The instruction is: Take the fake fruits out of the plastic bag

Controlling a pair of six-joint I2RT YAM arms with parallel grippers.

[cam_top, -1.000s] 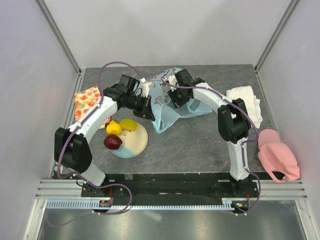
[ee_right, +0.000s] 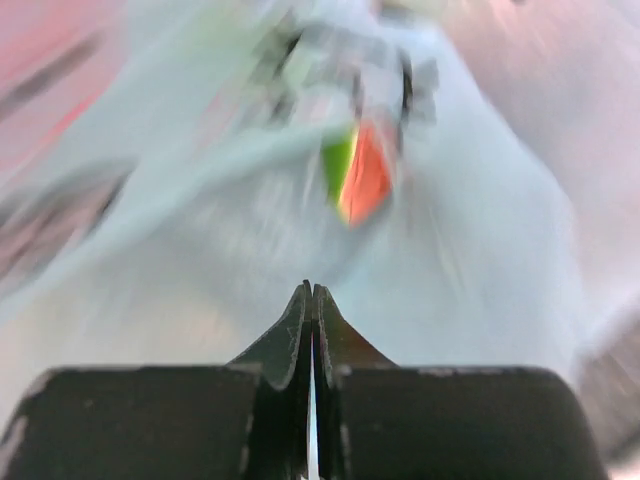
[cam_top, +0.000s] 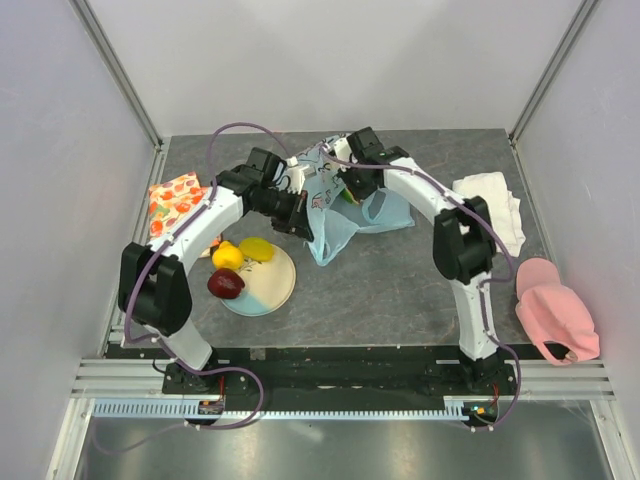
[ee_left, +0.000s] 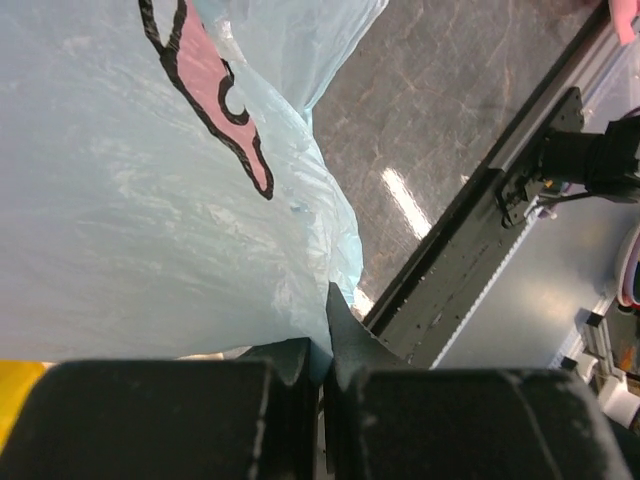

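Note:
The light blue plastic bag [cam_top: 335, 230] lies at the back centre. My left gripper [cam_top: 300, 225] is shut at its front left edge, with thin plastic at its tips in the left wrist view. My right gripper is shut, over the bag; an orange and green fruit [ee_right: 362, 178] shows inside it, blurred. On the plate [cam_top: 270, 295] at the left lie a dark red fruit [cam_top: 225, 283], a yellow fruit [cam_top: 226, 255] and a longer yellow-green fruit [cam_top: 256, 249].
An orange patterned cloth [cam_top: 175, 205] lies at far left. White towels [cam_top: 497, 215] and a pink item [cam_top: 555, 310] are at the right. The front middle of the table is clear.
The right arm has shifted about over the bag, slightly leftward, and more yellow-green shows beneath it. The bag's right part has shifted slightly left. The left arm has shifted slightly right.

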